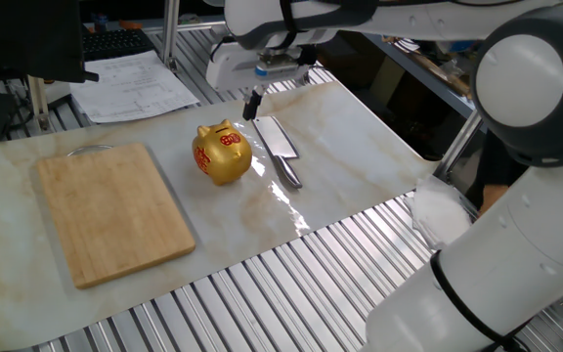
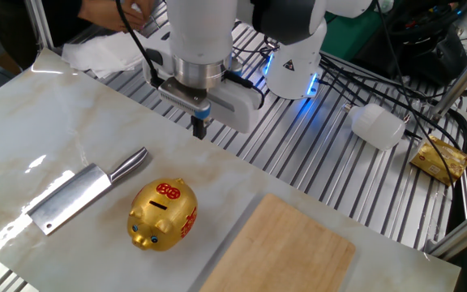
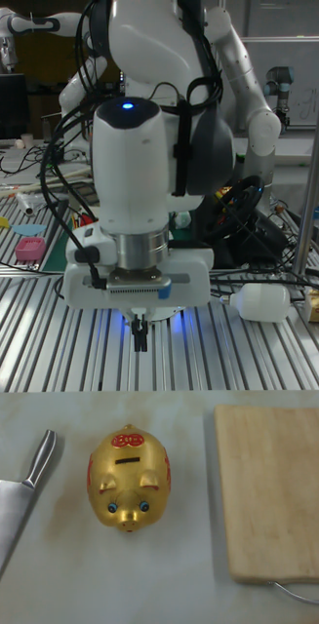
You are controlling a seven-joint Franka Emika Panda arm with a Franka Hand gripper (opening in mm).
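A gold piggy bank (image 1: 222, 154) with red markings stands upright on the marbled sheet, its face turned toward the third exterior view's camera (image 3: 129, 481). Beside it lies a cleaver (image 2: 83, 188) with a bright blade and metal handle. On its other side a wooden cutting board (image 1: 115, 213) rests flat. My gripper (image 3: 140, 334) hangs in the air, pointing down, apart from all three. Its dark fingers are together and nothing shows between them, so it looks shut. In the second exterior view the fingertips (image 2: 198, 127) appear near the sheet's edge.
Metal slats (image 1: 252, 311) border the sheet. Crumpled white plastic (image 2: 112, 53) lies near a person's hands (image 2: 118, 12). A white bottle-like object (image 2: 377, 126) and a gold packet (image 2: 439, 160) sit beside the arm's base. Bare sheet surrounds the piggy bank.
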